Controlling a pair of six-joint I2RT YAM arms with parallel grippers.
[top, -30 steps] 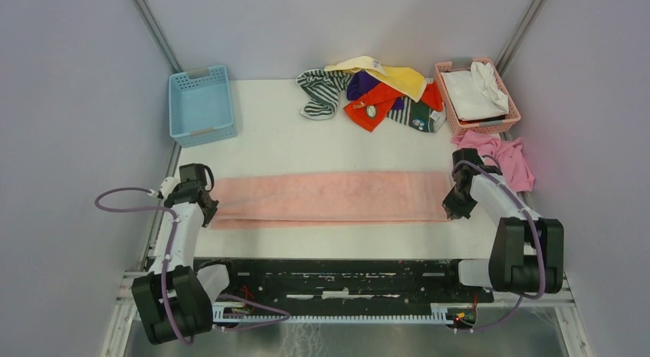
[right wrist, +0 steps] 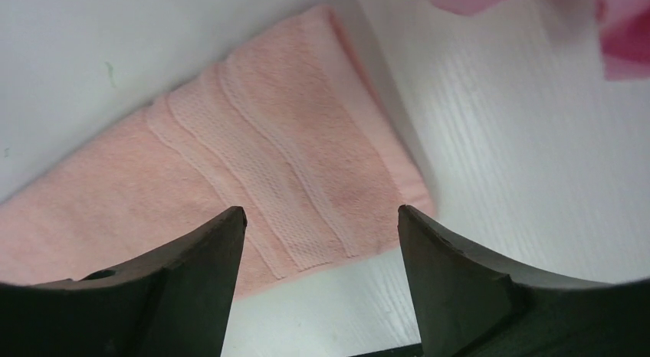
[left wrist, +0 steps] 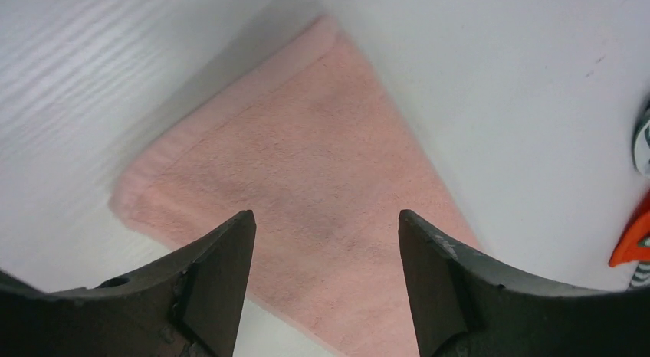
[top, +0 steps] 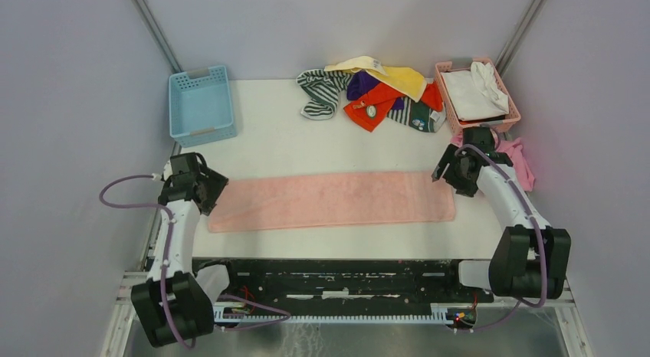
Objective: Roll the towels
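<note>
A pink towel (top: 329, 200) lies flat as a long folded strip across the table. Its left end (left wrist: 299, 158) shows whole in the left wrist view, its right end (right wrist: 306, 165) with woven bands in the right wrist view. My left gripper (top: 216, 198) hovers over the left end; in its wrist view the fingers (left wrist: 222, 273) are apart with nothing held. Above the right end my right gripper (top: 444, 181) also stands open and empty, its fingers (right wrist: 207, 265) wide apart.
An empty blue basket (top: 175, 108) stands at the back left. Several coloured cloths (top: 375, 96) lie at the back. A pink basket (top: 515, 112) with white towels and a brighter pink cloth (top: 521, 162) sit at the right. Bare table (top: 268, 135) lies behind the strip.
Near the front, the towel's long edge has come forward and now lies flush over the lower layer. Both grippers have moved away from the front corners, toward the back of the table.
</note>
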